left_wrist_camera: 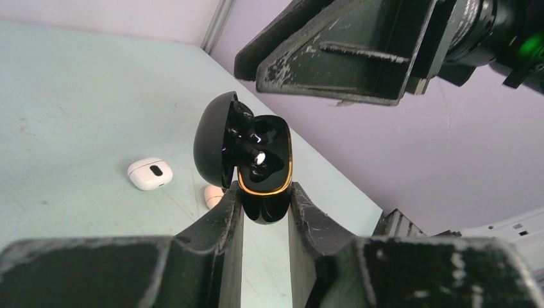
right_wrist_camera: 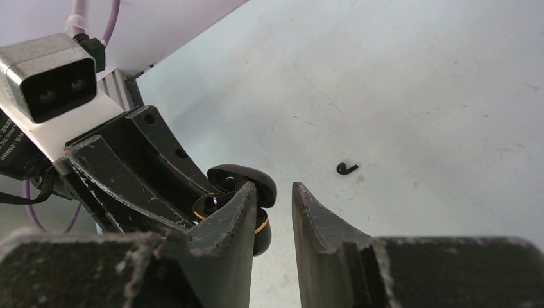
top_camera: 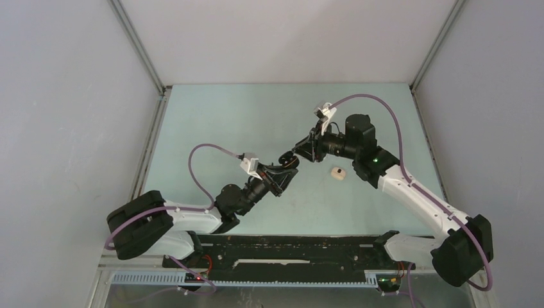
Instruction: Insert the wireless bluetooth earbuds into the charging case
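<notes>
My left gripper [top_camera: 280, 176] is shut on the glossy black charging case [left_wrist_camera: 263, 199], whose lid [left_wrist_camera: 212, 138] stands open; a dark earbud [left_wrist_camera: 256, 154] shows inside, its exact seating unclear. My right gripper hovers just above and right of the case, fingers part open with nothing visible between them; in the left wrist view its dark finger is over the case. A loose black earbud [right_wrist_camera: 346, 168] lies on the table.
A white case [left_wrist_camera: 150, 174] and a pale pink case [top_camera: 338, 172] lie on the pale table [top_camera: 212, 115]. Walls border the table at the back and sides; the back and left areas are clear.
</notes>
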